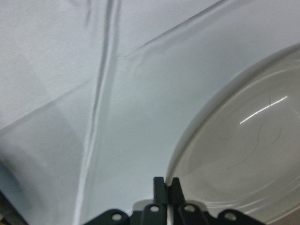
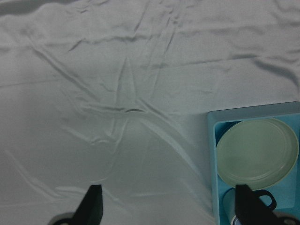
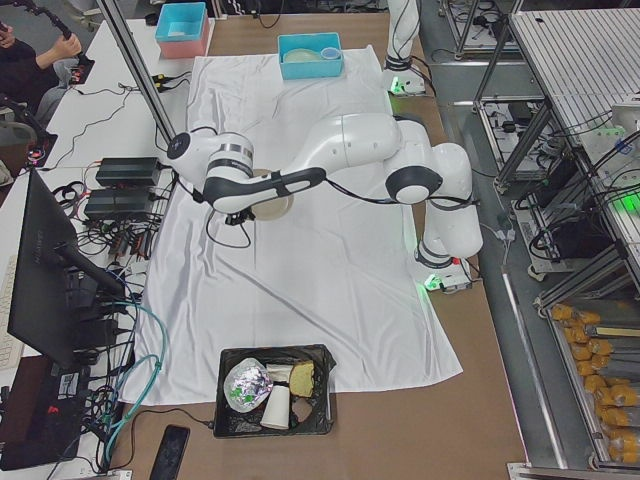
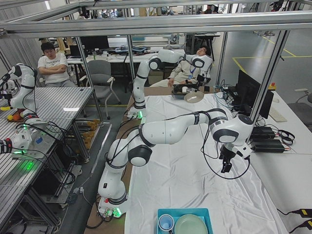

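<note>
A cream dish (image 4: 194, 96) is held by its rim in my left gripper, whose fingers are shut on it. In the camera left view the dish (image 3: 272, 208) is partly hidden by my left arm, over the white cloth. My right gripper (image 4: 225, 163) hangs high over the far part of the cloth, pointing down; in the right wrist view its fingers stand apart, open, with nothing between them.
A black tray (image 3: 275, 425) with foil, a white cup and a sponge lies at the near end. A blue bin (image 2: 253, 110) with a green plate and a mug stands at the other end. A monitor (image 3: 50, 280) borders the table.
</note>
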